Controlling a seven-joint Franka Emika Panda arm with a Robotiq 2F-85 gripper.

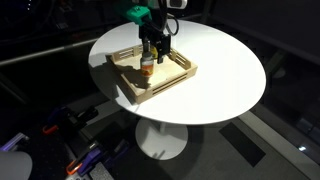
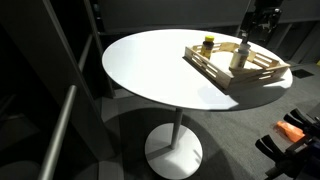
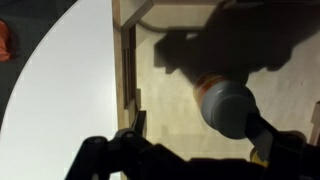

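A bottle with a grey cap (image 3: pixel 228 108) stands inside a shallow wooden tray (image 3: pixel 131 60). Its orange-and-clear body (image 1: pixel 147 68) shows in the first exterior view, and the second exterior view has the same pale-topped bottle (image 2: pixel 240 58) near the tray's front side. My gripper is open above the tray. In the wrist view the cap appears nearer the right finger (image 3: pixel 258 132), with bare tray floor towards the left finger (image 3: pixel 138 124); whether finger and cap touch cannot be told.
A second bottle, with a yellow cap (image 2: pixel 208 40), stands in the tray too. The tray's slatted walls surround both bottles. Most of the round white table (image 1: pixel 225 75) is bare. Beyond the table's edge lies dark floor, with an orange item (image 2: pixel 290 131) on it.
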